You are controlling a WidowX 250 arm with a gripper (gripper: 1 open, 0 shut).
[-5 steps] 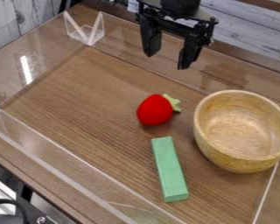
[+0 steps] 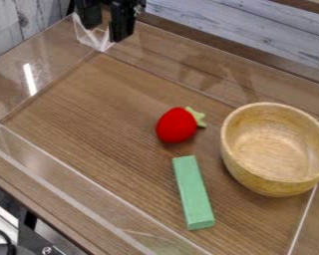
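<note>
My gripper (image 2: 107, 22) is at the top left, dark and partly cut off by the frame edge, above a pale translucent object (image 2: 93, 34); its fingers are hard to make out. A red strawberry-like toy (image 2: 177, 126) with a green top lies mid-table. A light wooden bowl (image 2: 274, 149) sits at the right. A flat green bar (image 2: 193, 191) lies lower down, below the red toy.
The wooden table (image 2: 83, 139) is clear across its left and upper middle. Its near edge runs along the lower left, with dark items beyond it.
The gripper has moved left from the top centre to the top left and partly out of view. The red toy, bowl and green bar have not moved.
</note>
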